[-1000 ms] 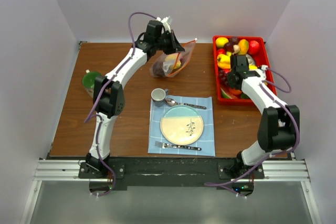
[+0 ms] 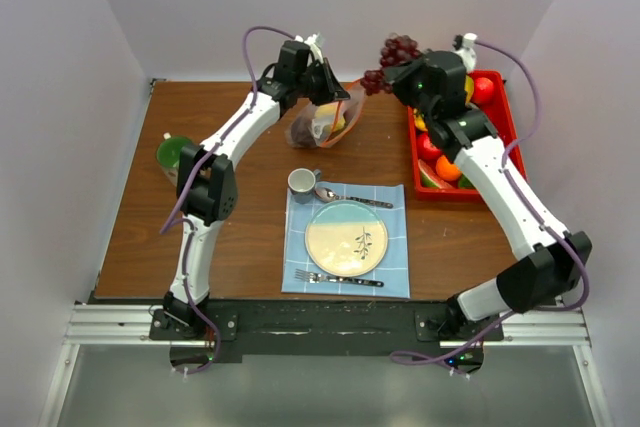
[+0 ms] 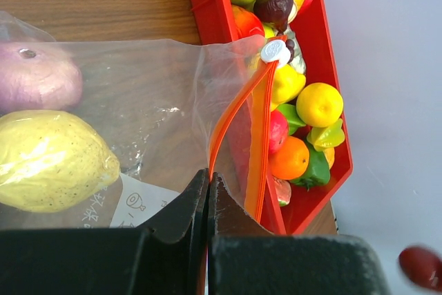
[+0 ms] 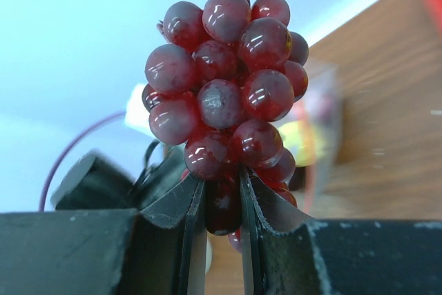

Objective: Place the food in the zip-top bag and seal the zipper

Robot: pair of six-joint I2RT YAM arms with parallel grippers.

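Observation:
A clear zip top bag (image 3: 162, 81) with an orange zipper edge and a white slider (image 3: 275, 52) hangs from my left gripper, which is shut on its rim. Inside the bag lie a yellow fruit (image 3: 55, 160) and a pinkish purple one (image 3: 38, 77). The bag's mouth gapes toward the right side in the top view. A bunch of dark red grapes (image 4: 224, 77) is held by my right gripper, with a grape between the fingers. In the top view these grapes (image 2: 398, 50) hang in the air between bag and basket.
A red basket (image 2: 512, 122) full of toy fruit and vegetables stands at the right. In front are a blue placemat (image 2: 395, 247) with a plate (image 2: 345, 247), fork and spoon, and a mug (image 2: 302, 181). A green-lidded jar (image 2: 172, 152) stands left.
My right gripper has risen out of the basket with the grapes and swung left toward the bag. The left arm and the bag have stayed almost still.

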